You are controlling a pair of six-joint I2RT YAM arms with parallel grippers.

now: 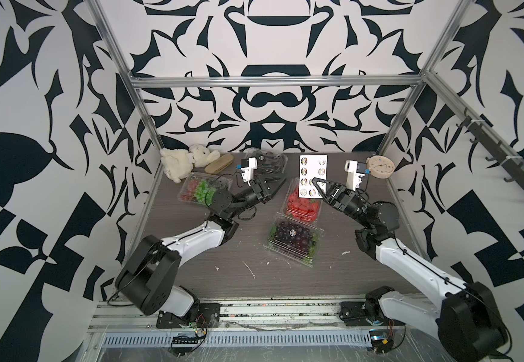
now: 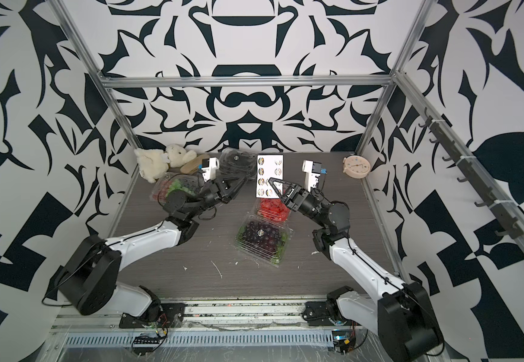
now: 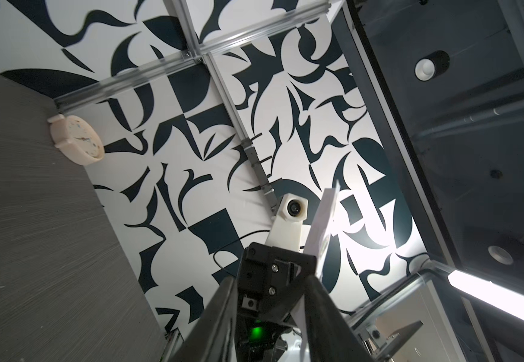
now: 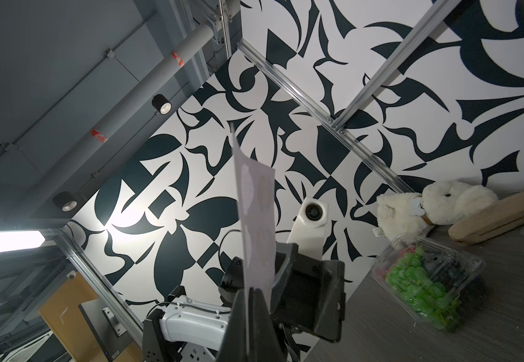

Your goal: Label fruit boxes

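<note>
A white sheet of round labels (image 1: pixel 312 169) stands upright in my right gripper (image 1: pixel 316 182), which is shut on it; in the right wrist view the sheet (image 4: pixel 254 223) rises from the fingertips. My left gripper (image 1: pixel 277 184) is open, a little left of the sheet and apart from it. Below lie clear boxes of red fruit (image 1: pixel 303 208), dark grapes (image 1: pixel 293 238) with a round label on the lid, and green and red fruit (image 4: pixel 418 283). A further clear box (image 1: pixel 266 159) stands at the back, partly hidden.
Plush toys (image 1: pixel 176 164) and a tan oblong object (image 1: pixel 219 163) sit at the back left, a round pale clock (image 1: pixel 380 166) at the back right. The front of the table (image 1: pixel 255 280) is mostly clear apart from small scraps.
</note>
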